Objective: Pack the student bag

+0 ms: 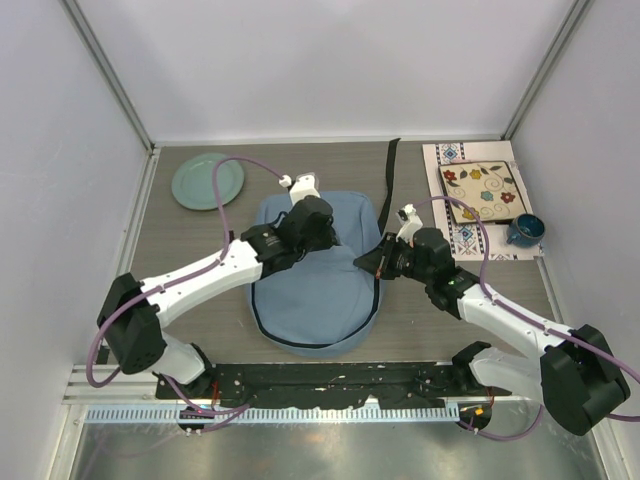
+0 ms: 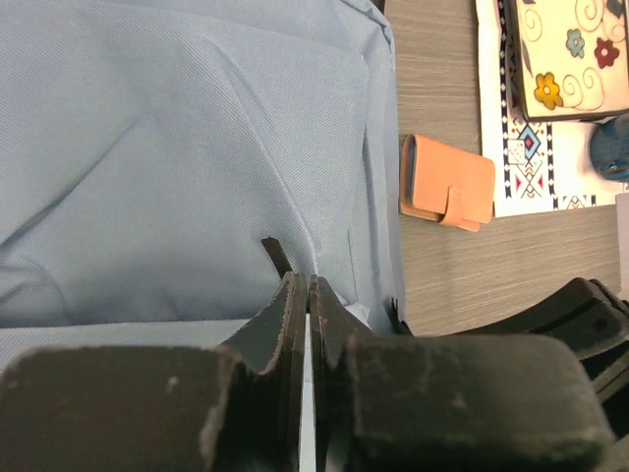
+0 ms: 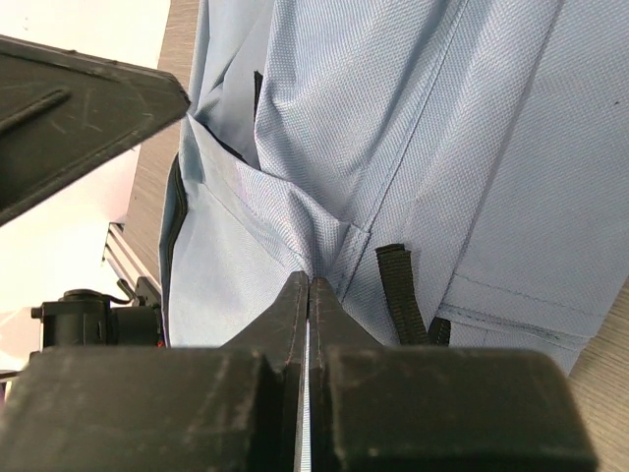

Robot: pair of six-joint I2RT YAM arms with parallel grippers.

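Note:
The blue-grey student bag (image 1: 311, 300) lies flat on the table between both arms, its opening edged in black. My right gripper is shut on a fold of the bag's fabric near its right side. Over the middle of the bag, my left gripper is shut, with nothing visible between its fingertips. A black tab (image 2: 276, 256) on the bag lies just beyond those tips. In the right wrist view, a short black strap (image 3: 400, 293) lies beside the pinched fold. Part of the bag's upper half is hidden under the left arm.
An orange wallet (image 2: 449, 183) rests on the table right of the bag. At the right, a patterned cloth (image 1: 465, 240) carries a floral case (image 1: 482, 190) and a blue mug (image 1: 525, 230). A green plate (image 1: 207, 181) sits at back left; a black strap (image 1: 389, 185) stretches behind the bag.

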